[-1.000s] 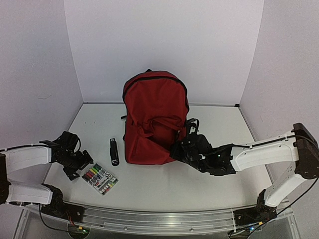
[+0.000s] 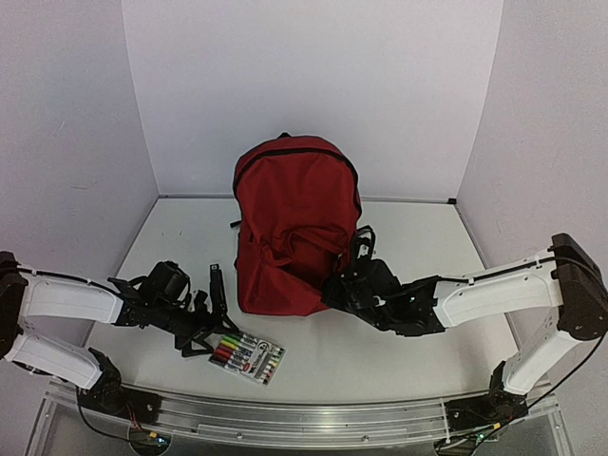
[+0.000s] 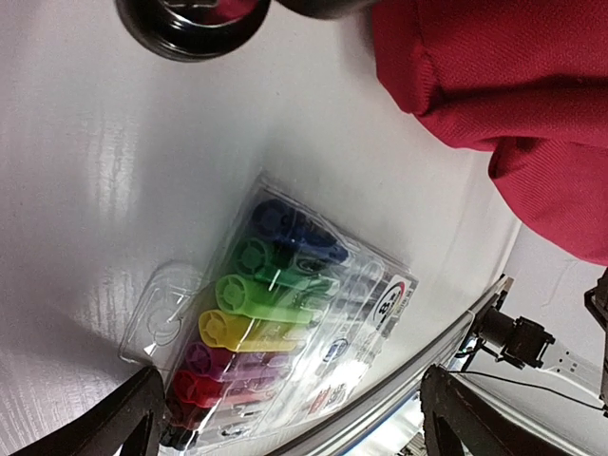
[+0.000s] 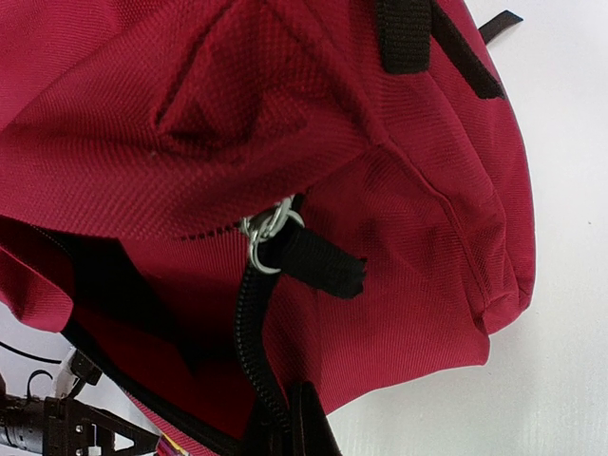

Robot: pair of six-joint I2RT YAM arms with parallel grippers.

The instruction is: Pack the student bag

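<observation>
The red bag (image 2: 296,204) stands upright at the table's middle, its lower front mouth gaping. My right gripper is shut on the zipper edge (image 4: 252,342) of that mouth; its fingertips are partly cut off by the frame's bottom. A clear flat pack of coloured markers (image 2: 249,356) lies on the table at the front left. Its end faces my left gripper, whose fingers are wide apart. The left finger (image 3: 123,418) is close against a corner of the pack; I cannot tell whether they touch. A black stapler-like object (image 2: 217,285) lies between the left arm and the bag.
A metal rail (image 2: 304,408) runs along the table's front edge. Walls close in the left, right and back. Free table (image 2: 418,228) shows right of the bag and at the far left. The black object is close to the left gripper.
My left gripper has moved right and slightly toward the front, and the marker pack has slid right along with it. The right arm and bag have hardly moved.
</observation>
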